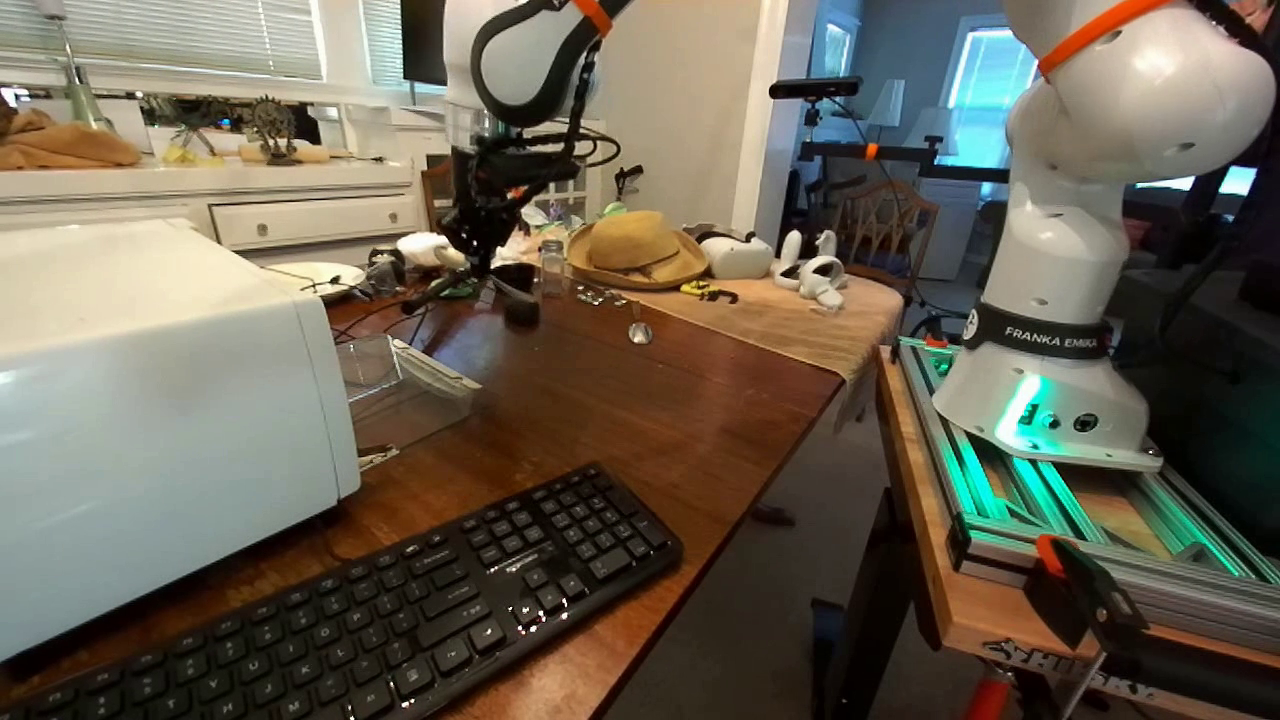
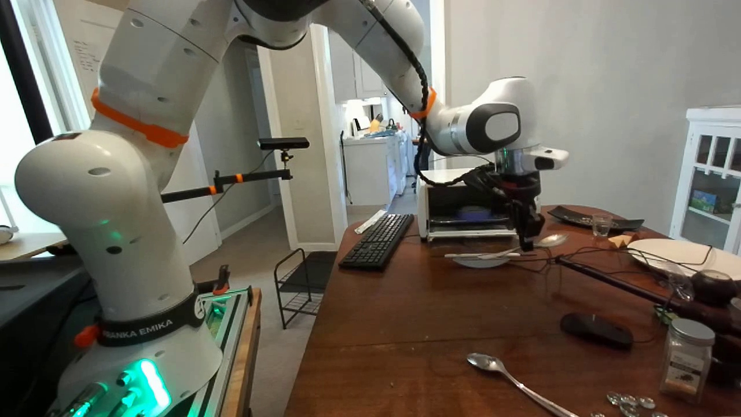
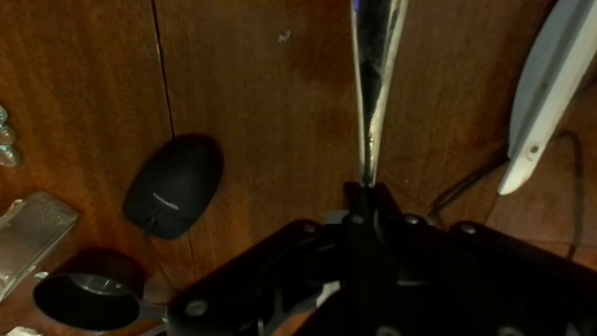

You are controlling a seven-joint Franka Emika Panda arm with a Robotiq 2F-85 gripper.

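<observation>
My gripper (image 2: 528,244) is shut on a silver spoon and holds it above the wooden table. The spoon's bowl (image 2: 552,240) sticks out to the right of the fingers in exterior view 2. In the wrist view the shiny spoon handle (image 3: 373,84) runs up from between the fingertips, narrowing towards them. From exterior view 1, the gripper (image 1: 476,266) hangs over the far part of the table, where the spoon is hard to make out. A second spoon (image 2: 487,362) lies on the table, well apart from the gripper.
A white toaster oven (image 1: 156,396) stands with its glass door (image 1: 438,372) lowered, near the gripper. A black mouse (image 3: 173,187), a black cup (image 3: 89,299), a lidded jar (image 2: 688,361) and a keyboard (image 2: 378,243) surround a clear middle stretch of table.
</observation>
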